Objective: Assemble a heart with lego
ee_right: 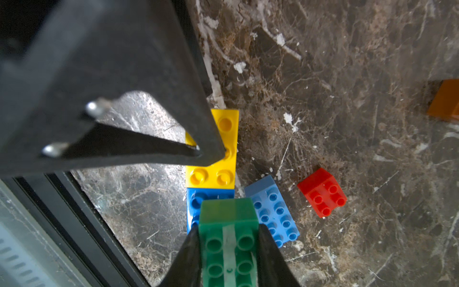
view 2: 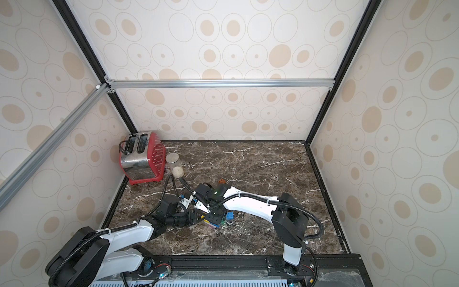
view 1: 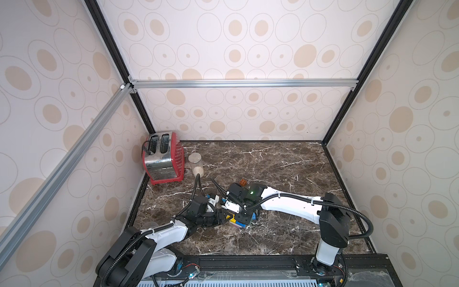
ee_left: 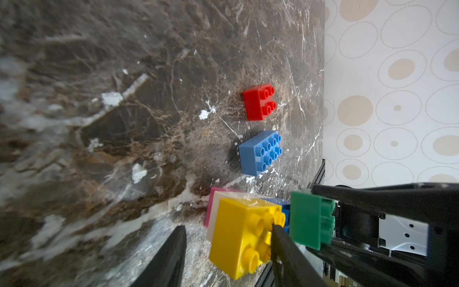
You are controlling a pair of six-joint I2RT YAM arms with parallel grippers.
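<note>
A stack of bricks lies on the table, its top layer a yellow brick beside a dark blue brick, with white and pink layers beneath. My left gripper is part open around the yellow brick, and a gap shows between its left finger and the brick. Shut on a green brick, my right gripper holds it over the dark blue end of the stack. Whether green and blue touch cannot be told. From above, both arms mostly cover the stack.
Loose on the table beside the stack are a light blue brick and a red brick. An orange brick lies farther off. A toaster and a jar stand back left. The table's right rear is clear.
</note>
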